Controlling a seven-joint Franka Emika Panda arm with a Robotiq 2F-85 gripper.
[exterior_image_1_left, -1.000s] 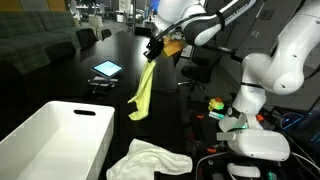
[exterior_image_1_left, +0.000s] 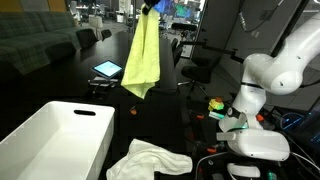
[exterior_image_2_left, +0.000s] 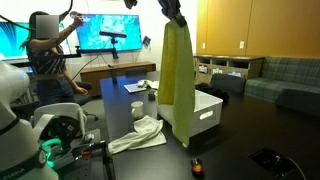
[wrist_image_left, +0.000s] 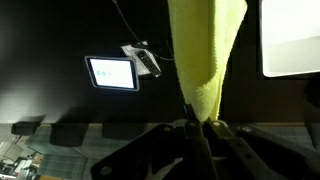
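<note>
A yellow cloth (exterior_image_1_left: 143, 60) hangs in the air, long and narrow at its top, its lower end clear of the black table. My gripper (exterior_image_2_left: 176, 18) is shut on its upper end, high at the top of exterior view 2. The same cloth (wrist_image_left: 208, 55) drops away below the camera in the wrist view, where the fingertips can be seen at the bottom, closed on it. A white cloth (exterior_image_1_left: 150, 160) lies crumpled on the table. Beside it stands an open white box (exterior_image_1_left: 62, 140), and the hanging cloth is outside it in exterior view 1.
A small orange-and-black object (exterior_image_2_left: 197, 167) sits on the table below the hanging cloth. A tablet (wrist_image_left: 112, 73) with a lit screen lies farther off, near a dark keypad-like device (wrist_image_left: 147, 61). A white mug (exterior_image_2_left: 137, 108) stands by the white cloth. Open tabletop surrounds these.
The gripper has risen, lifting the yellow cloth with it; its lower end hangs higher, and more of its width faces exterior view 1. The box and white cloth have stayed put.
</note>
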